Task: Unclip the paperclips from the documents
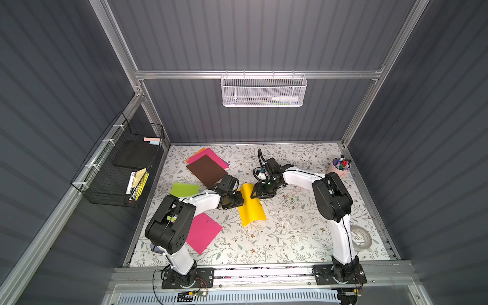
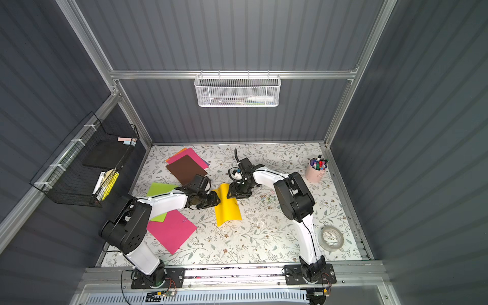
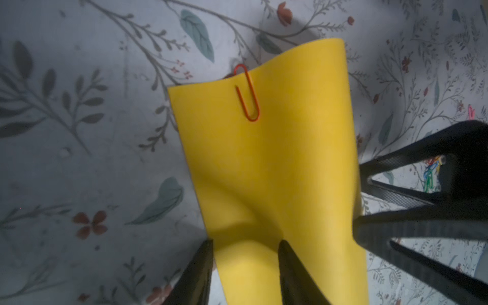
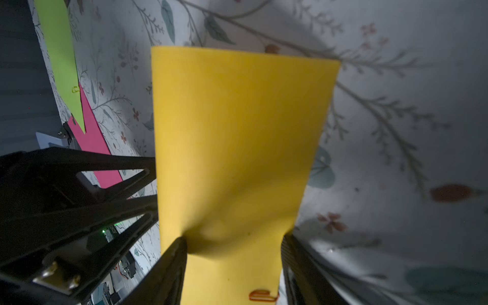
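Note:
A yellow sheet (image 1: 250, 211) is bowed up on the table between both grippers. A red paperclip (image 3: 252, 109) sits on its edge in the left wrist view. My left gripper has its fingertips at one side edge of the sheet and on the sheet's face, apart. My right gripper also has its fingertips spread across the bowed sheet, one at its edge. Both fingers are part open; whether either pinches paper is unclear.
A green sheet (image 2: 161, 188), pink sheet (image 2: 171, 233) and brown sheet (image 1: 206, 167) lie to the left. Loose colored paperclips (image 1: 290, 199) lie right of the yellow sheet. A pen cup (image 2: 314, 171) and tape roll (image 2: 330, 237) are at the right.

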